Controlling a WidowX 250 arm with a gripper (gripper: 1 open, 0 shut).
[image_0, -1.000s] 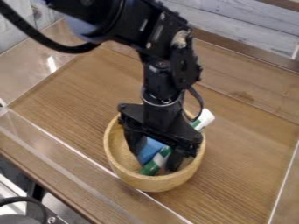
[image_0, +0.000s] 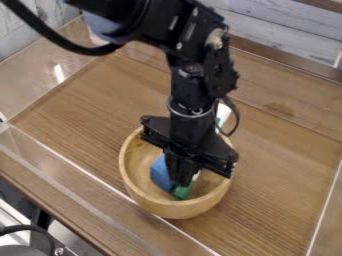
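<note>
My black gripper (image_0: 185, 170) reaches down into a round wooden bowl (image_0: 187, 210) on the table. Inside the bowl are a blue object (image_0: 160, 172) and a green object (image_0: 183, 192), partly hidden behind the gripper. The fingertips are mostly hidden among these objects, and I cannot see anything held between them. A small white item (image_0: 223, 114) shows behind the arm, to the right.
The wooden table (image_0: 94, 110) is clear to the left and right of the bowl. A white plank wall (image_0: 261, 35) stands at the back, and a dark cable runs at the lower left.
The gripper's fingers have drawn closer together over the bowl than a second ago, and the arm has shifted slightly. Less of the green object shows now.
</note>
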